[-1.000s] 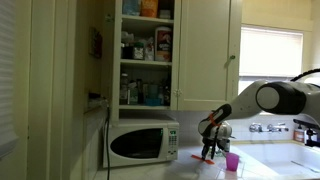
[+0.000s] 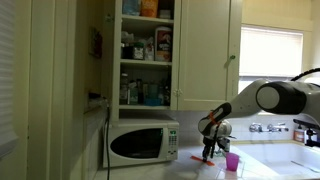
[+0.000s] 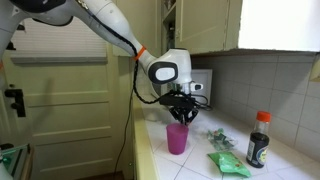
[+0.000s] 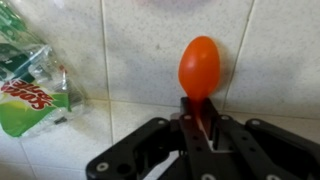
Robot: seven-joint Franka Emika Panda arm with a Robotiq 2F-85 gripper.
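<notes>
An orange spoon (image 4: 200, 65) shows its bowl beyond the fingertips in the wrist view, its handle running back between them. My gripper is shut on that handle. In exterior view 1 the spoon (image 2: 205, 161) appears as a small orange streak by my gripper (image 2: 209, 156), low over the white counter. Whether the spoon touches the counter is hard to tell. A pink cup (image 3: 177, 138) stands upright near the counter's edge in exterior view 2, just in front of the gripper; the same cup (image 2: 232, 161) is right of the gripper in exterior view 1.
A crumpled Mountain Dew wrapper (image 4: 32, 90) lies left of the spoon. A green packet (image 3: 228, 164) and a dark sauce bottle with a red cap (image 3: 259, 140) are on the counter (image 3: 190, 168). A white microwave (image 2: 143, 143) stands left of the arm; a sink (image 2: 285, 155) lies right.
</notes>
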